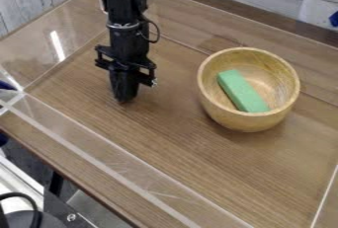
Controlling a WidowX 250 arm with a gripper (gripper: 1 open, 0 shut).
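The black robot arm reaches down over the wooden table from the top of the picture, left of centre. Its gripper [126,90] points down at the table surface [145,153], low over it or touching it, and is shut, with nothing visible between its fingers. To the right sits a round wooden bowl [212,96] holding a green block [240,91], which lies at a slant inside it. The gripper is apart from the bowl, to its left.
The front of the table is bare. A white object [318,10] is at the back right corner. Dark cables [20,198] hang at the lower left, beside the table's edge.
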